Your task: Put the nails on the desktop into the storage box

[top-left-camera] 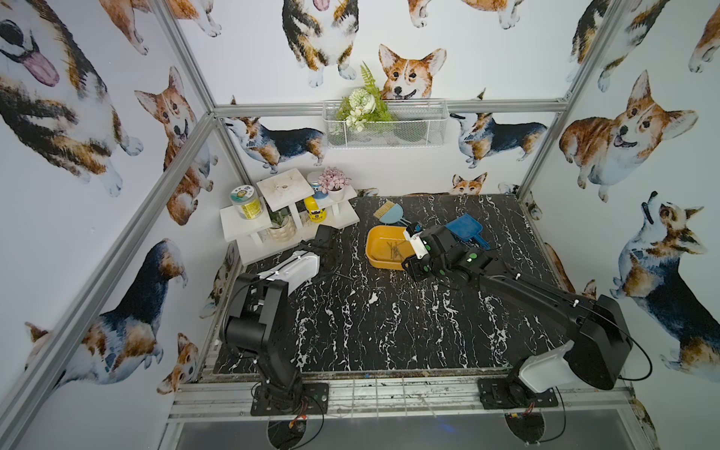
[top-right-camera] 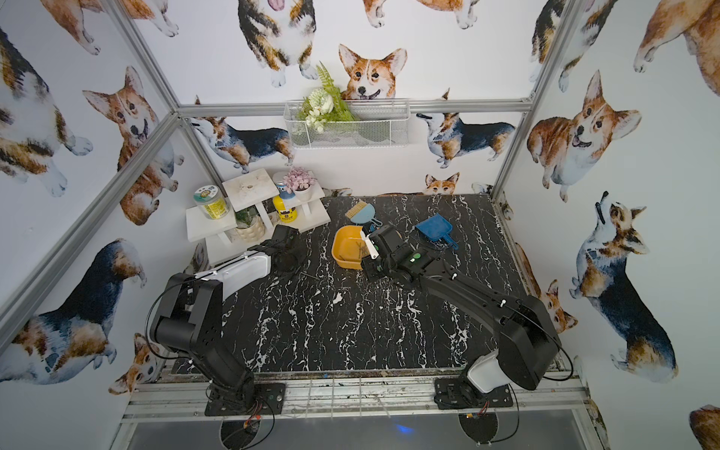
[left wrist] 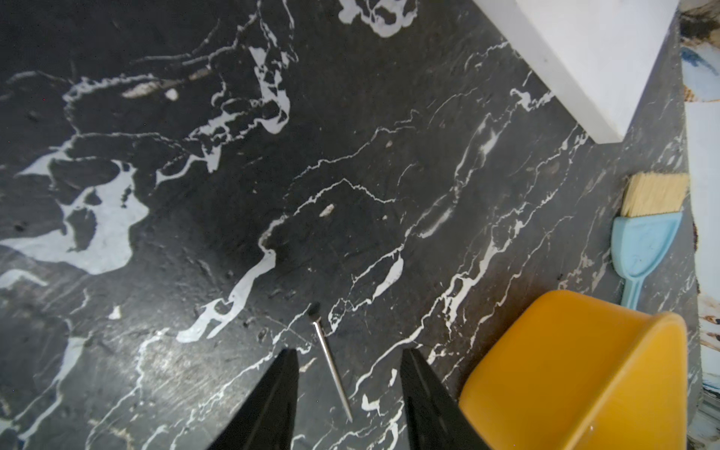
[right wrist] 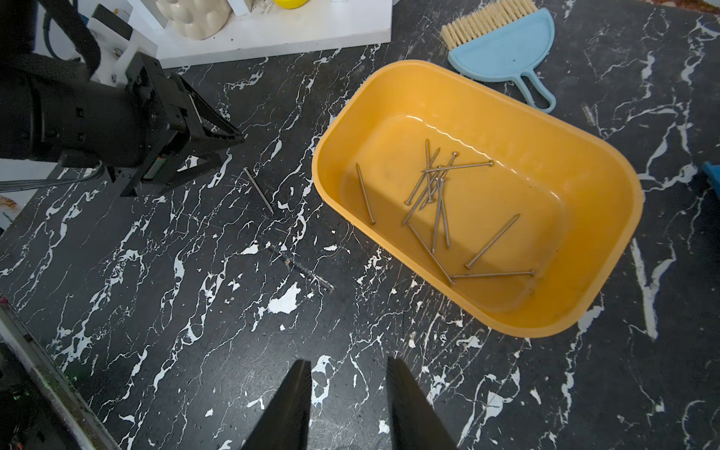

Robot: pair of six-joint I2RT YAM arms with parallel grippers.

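Note:
The storage box is a yellow open tub (right wrist: 607, 277) with several nails (right wrist: 491, 241) scattered on its floor. On the black marbled desktop, one nail (left wrist: 333, 367) lies in front of my left gripper, which is part open with nothing held. In the right wrist view that nail (right wrist: 258, 192) rests on the desk left of the tub, close to the left gripper's fingers (right wrist: 217, 123). My right gripper hangs by the tub's front side, its fingers apart and empty. A thin dark streak (right wrist: 300, 268) lies between nail and right gripper; whether it is a nail I cannot tell.
Behind the tub sits a light-blue hand brush (right wrist: 502, 45). A blue dustpan (top-left-camera: 466, 227) lies to its right. The white shelf (top-left-camera: 345, 217) with jars borders the left arm's area. The front half of the desk is clear.

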